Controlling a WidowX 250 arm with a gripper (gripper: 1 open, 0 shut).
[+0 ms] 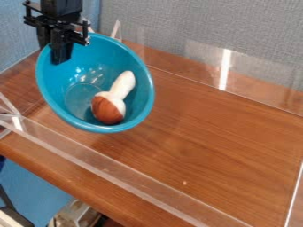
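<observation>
My gripper (57,40) is shut on the upper left rim of a teal blue bowl (73,82), which is tilted toward the camera. Inside the bowl, toward its right, lies a toy mushroom (110,106) with a reddish-brown cap and a pale stem. Its cap rests low in the bowl. The fingertips are partly hidden at the rim.
A wooden table (207,155) spans the view, clear on the right. Clear plastic walls run along its edges. A grey textured wall (225,35) stands behind. Blue floor and some metal parts show at the lower left.
</observation>
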